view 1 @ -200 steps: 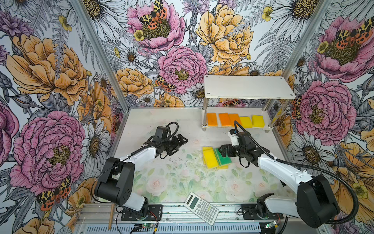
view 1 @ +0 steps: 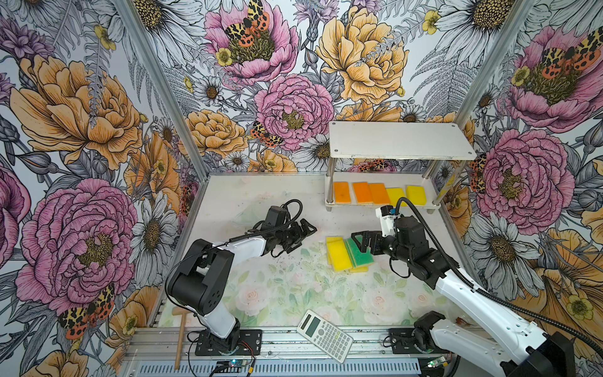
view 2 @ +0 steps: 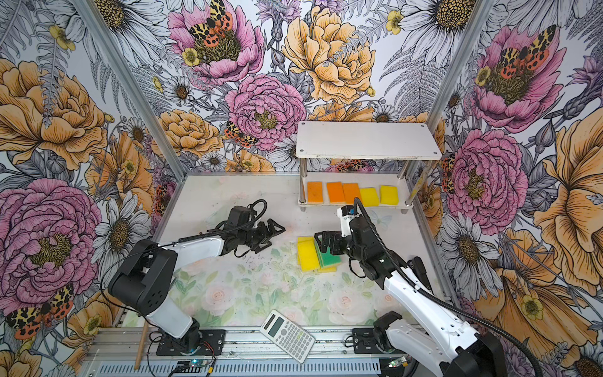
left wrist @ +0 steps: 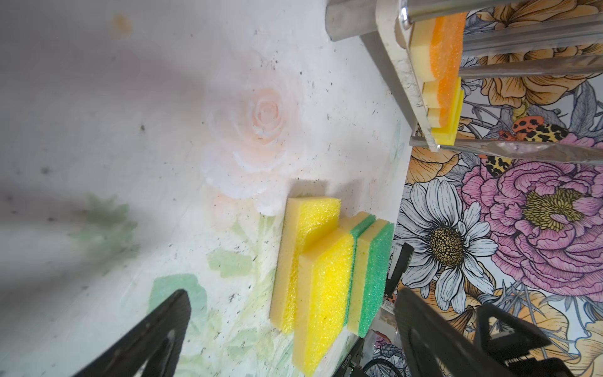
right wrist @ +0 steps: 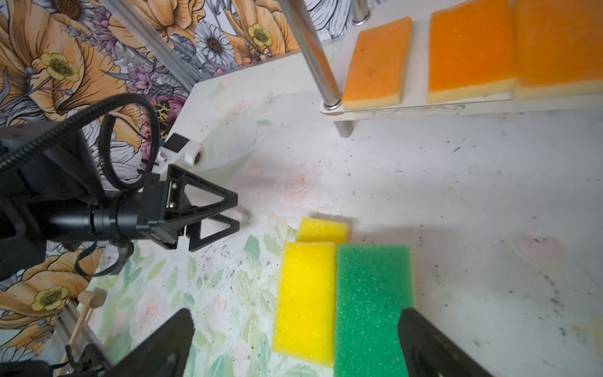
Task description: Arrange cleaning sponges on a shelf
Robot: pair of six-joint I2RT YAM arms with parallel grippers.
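A loose pile of yellow and green sponges lies on the table in front of the shelf. Its yellow sponge (right wrist: 306, 301) and green sponge (right wrist: 375, 308) rest side by side, with another yellow sponge (right wrist: 322, 231) peeking out from below. On the shelf's lower board (view 1: 329, 198) stand three orange sponges (view 1: 361, 192) and two yellow ones (view 1: 414, 194) in a row. Above the green sponge, my right gripper (view 1: 365, 241) is open and empty. My left gripper (view 1: 307, 235) hangs open left of the pile, nothing between its fingers.
The shelf's white top board (view 1: 402, 139) is bare and overhangs the lower one on metal posts. A calculator (view 1: 324, 335) lies at the front edge, and a wooden stick (view 1: 180, 339) at front left. Table between left arm and back wall is clear.
The left gripper has moved rightward toward the pile. The right arm's elbow has swung outward while its gripper stays over the green sponge. The sponges have not moved.
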